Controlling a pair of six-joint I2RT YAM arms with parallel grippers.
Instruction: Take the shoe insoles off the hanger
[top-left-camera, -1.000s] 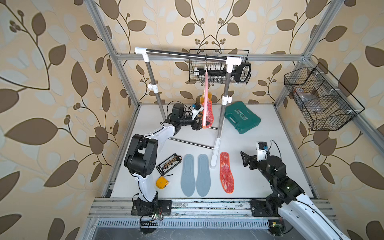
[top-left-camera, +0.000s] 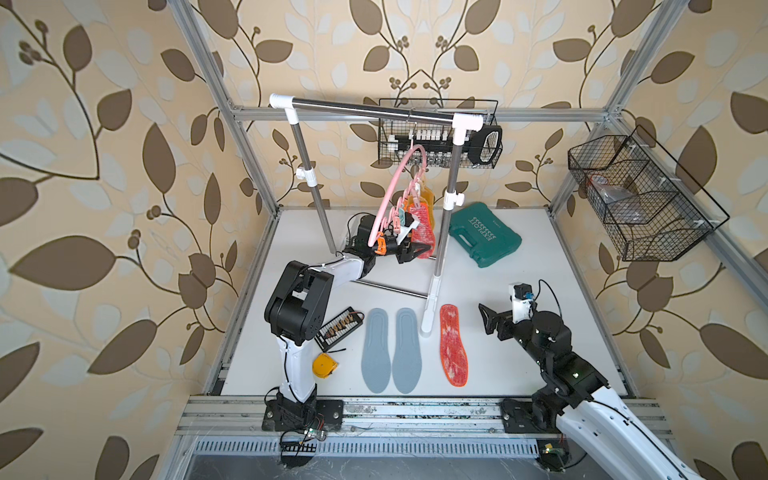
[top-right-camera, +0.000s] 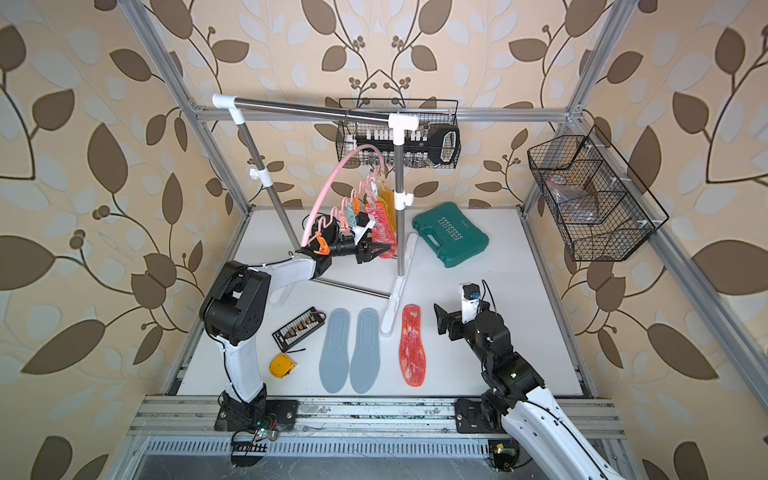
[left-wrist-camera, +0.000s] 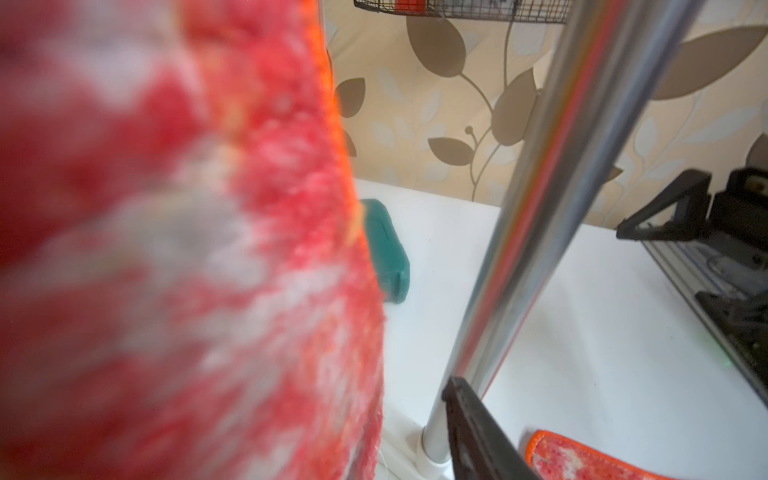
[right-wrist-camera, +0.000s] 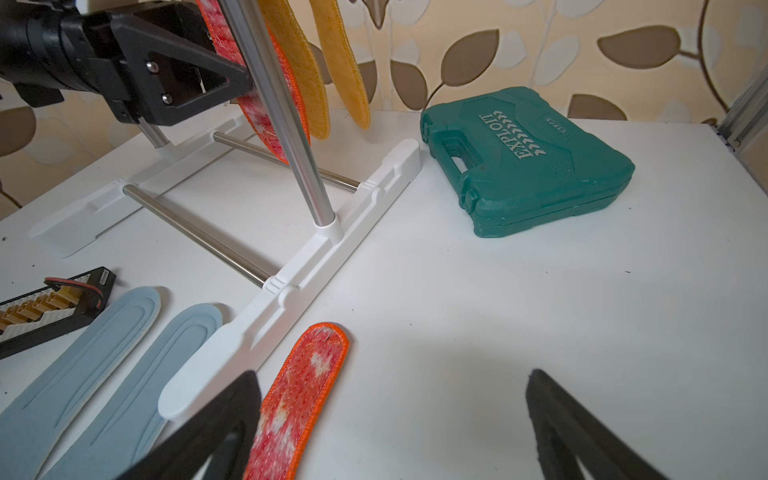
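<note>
A pink hanger (top-left-camera: 387, 196) with clips hangs from the rack, holding a red-white insole (left-wrist-camera: 176, 264) and yellow insoles (right-wrist-camera: 344, 64) behind it. My left gripper (top-right-camera: 366, 249) is at the red insole, which fills much of the left wrist view; whether its fingers are closed on it is unclear. Two grey insoles (top-left-camera: 376, 350) and a red insole (top-left-camera: 453, 345) lie on the table at the front. My right gripper stands open and empty over the table at right.
The rack's steel upright (left-wrist-camera: 544, 200) stands close right of the left gripper. A green case (right-wrist-camera: 528, 164) lies behind it at right. A black electronic board (top-left-camera: 338, 326) and tape measure (top-left-camera: 324, 365) lie front left. The right of the table is otherwise clear.
My left gripper has moved right toward the rack's upright, and the hanger has swung askew, its lower front end now further left. The right arm is almost still.
</note>
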